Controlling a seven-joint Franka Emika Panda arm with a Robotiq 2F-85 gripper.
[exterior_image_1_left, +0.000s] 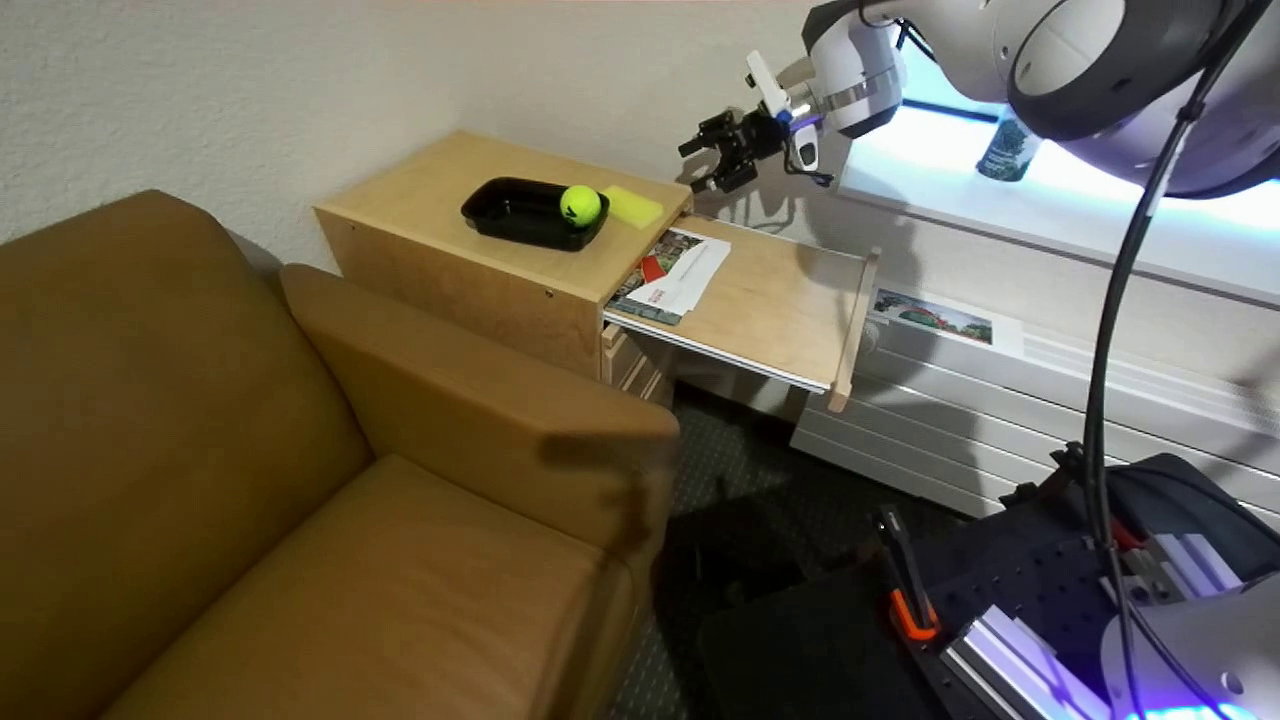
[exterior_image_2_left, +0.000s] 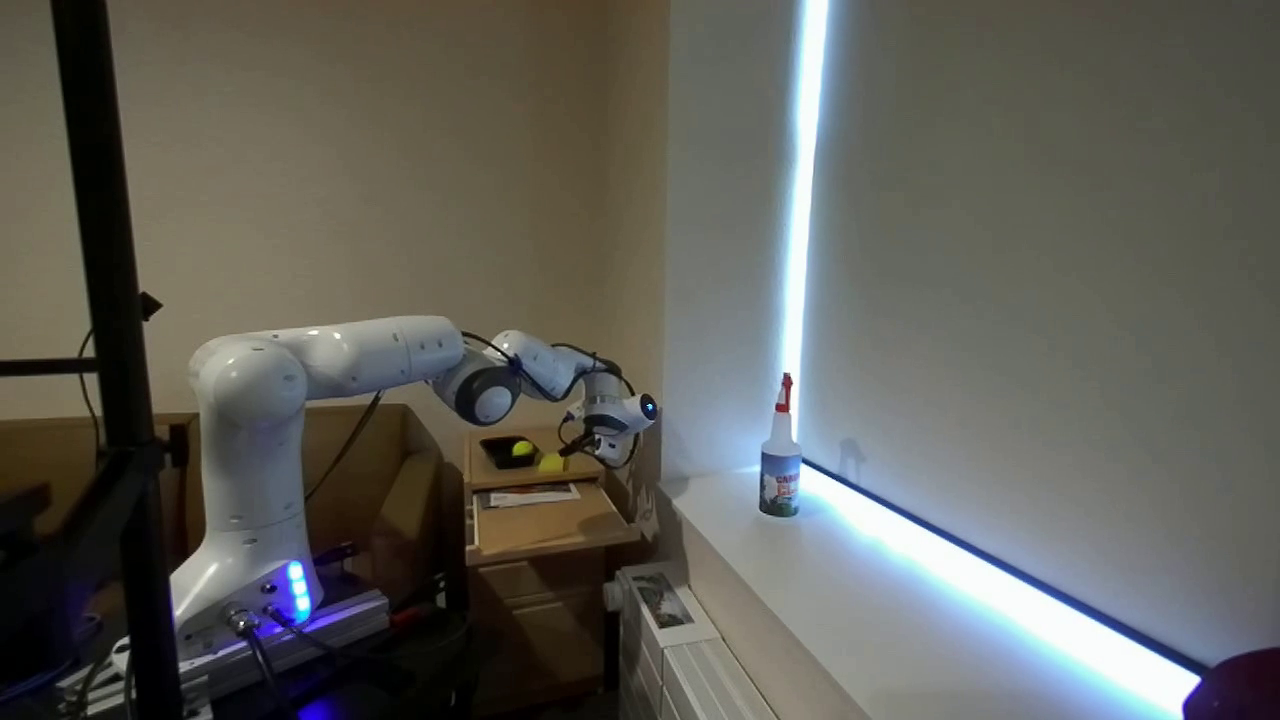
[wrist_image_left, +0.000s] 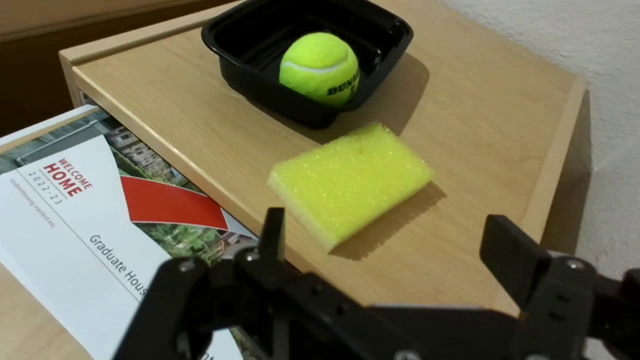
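Observation:
On the wooden cabinet top (wrist_image_left: 498, 108) lies a yellow sponge (wrist_image_left: 354, 177), flat and close to the edge above the drawer. Behind it in the wrist view, a black tray (wrist_image_left: 240, 78) holds a green tennis ball (wrist_image_left: 318, 66). My gripper is open, its two fingers far apart with nothing between them. The sponge shows beyond the gap, apart from the fingers. From exterior view 1, the gripper (exterior_image_1_left: 693, 167) hangs near the cabinet's window-side corner, to the right of the sponge (exterior_image_1_left: 633, 206).
Below the top, an open drawer (exterior_image_1_left: 792, 288) juts out, with papers (exterior_image_1_left: 686, 276) inside. A wall stands close behind the cabinet. The brown sofa (exterior_image_1_left: 480, 384) adjoins it. A spray bottle (exterior_image_2_left: 780, 462) is on the windowsill.

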